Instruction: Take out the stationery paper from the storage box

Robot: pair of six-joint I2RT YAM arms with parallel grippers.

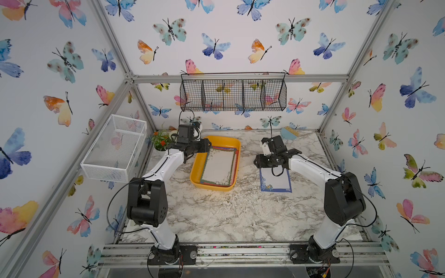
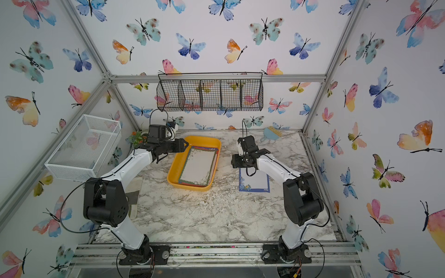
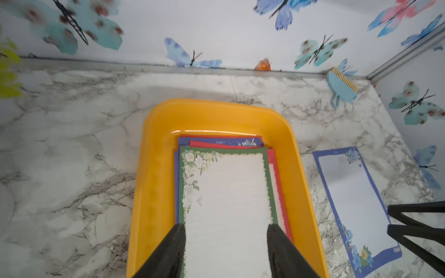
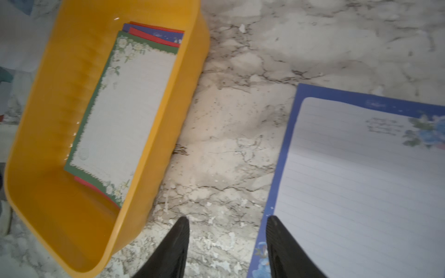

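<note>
A yellow storage box [image 1: 214, 187] stands mid-table, holding a stack of bordered stationery paper [image 3: 224, 199], the top sheet green-edged with flowers, red and blue edges beneath. My left gripper is open above the box, with nothing between its fingers. A blue-bordered sheet [image 4: 352, 194] lies flat on the table right of the box. My right gripper hangs open over the gap between box and sheet, empty.
A small blue brush and dustpan [image 3: 340, 88] lie at the back right. A plant [image 1: 160, 141] stands back left, a white mesh basket [image 1: 113, 148] at the left. The front table is clear.
</note>
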